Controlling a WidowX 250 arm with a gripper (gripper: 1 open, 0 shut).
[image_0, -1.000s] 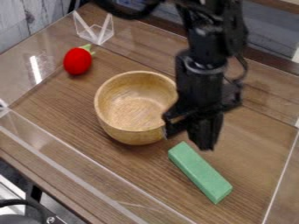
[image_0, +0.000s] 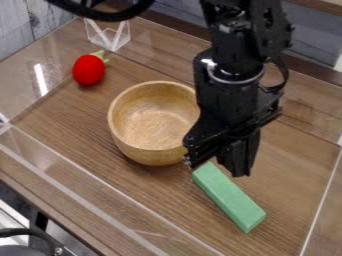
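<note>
The black gripper (image_0: 222, 150) hangs in the centre of the camera view, its fingertips low and just above and beside the upper end of a green rectangular block (image_0: 230, 198). It appears shut, with nothing seen between its fingers. The block lies flat on the wooden table (image_0: 94, 200) at the lower right. A round tan bowl (image_0: 140, 120) sits left of the gripper, partly behind the arm.
A red tomato-like object (image_0: 88, 71) with a green top lies at the upper left, near a clear angular object (image_0: 107, 32) at the back. The left and front left of the table are mostly clear.
The arm has come lower and nearer over the last second, and now looms larger above the green block and bowl. The block and bowl have stayed in place.
</note>
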